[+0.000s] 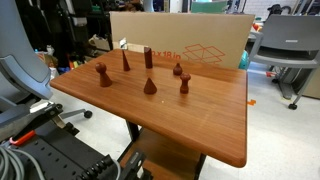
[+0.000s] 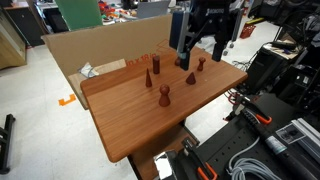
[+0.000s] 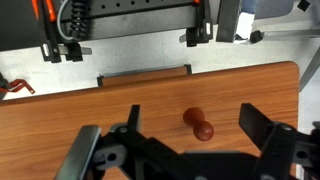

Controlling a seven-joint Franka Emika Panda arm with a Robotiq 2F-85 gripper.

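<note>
Several small brown pieces stand apart on the wooden table. Toward its left edge is a round-topped piece, with a slim cone and a cylinder behind. A short cone, another round-topped piece and a small pointed piece are farther right. My gripper hangs above the table, open and empty, its fingers pointing down. In the wrist view a round-topped brown piece shows below, between the spread fingers in the image and not touched. Exterior view 1 does not show the gripper.
A cardboard panel rises behind the table. A grey chair stands beyond at the right. Cables and dark equipment lie on the robot's side. The table's right part is bare in exterior view 1.
</note>
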